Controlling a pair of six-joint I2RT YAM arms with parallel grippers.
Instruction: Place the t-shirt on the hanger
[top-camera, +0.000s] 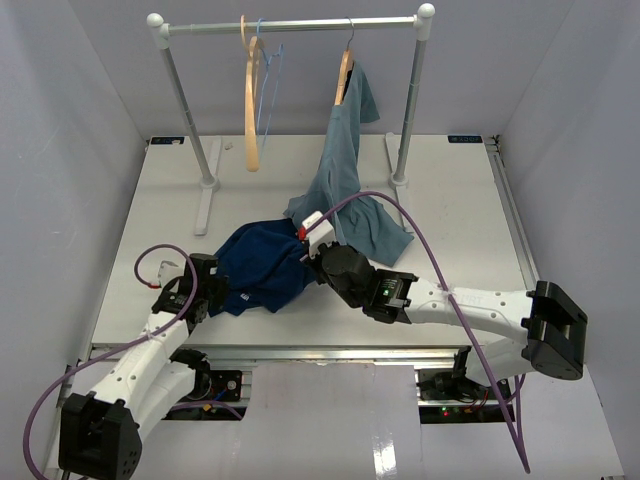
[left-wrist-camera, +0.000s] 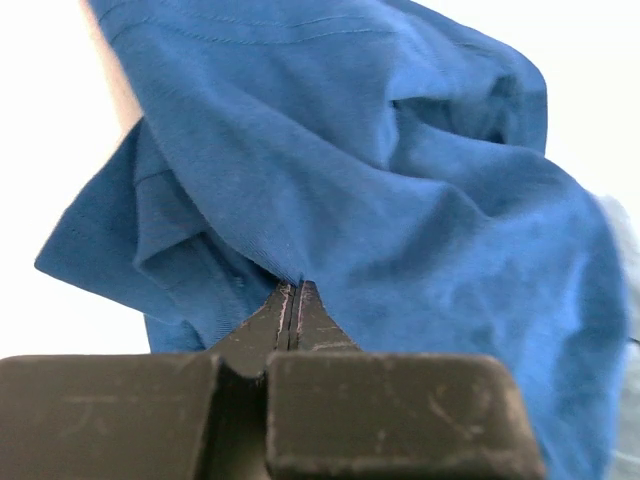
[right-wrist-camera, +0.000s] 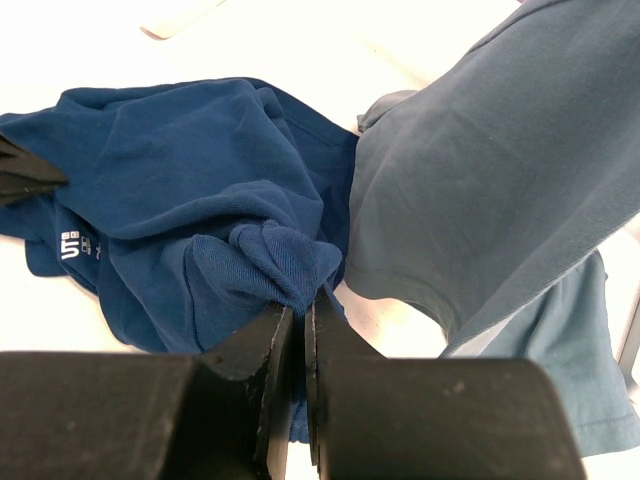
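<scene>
A navy t-shirt (top-camera: 262, 262) lies crumpled on the table, with a small white print visible in the right wrist view. My left gripper is at its left end, its fingers shut together on the fabric. At the other end my right gripper is shut on a bunched, ribbed fold of the same shirt. Wooden hangers (top-camera: 251, 120) and a thin blue one hang empty on the rail's left part. A grey-blue garment (top-camera: 342, 150) hangs on a wooden hanger farther right, its lower part spread on the table beside the navy shirt.
The white rack (top-camera: 293, 24) stands at the back, its feet on the table. Bare table (top-camera: 466, 225) lies to the right and at the far left, around the rack's foot.
</scene>
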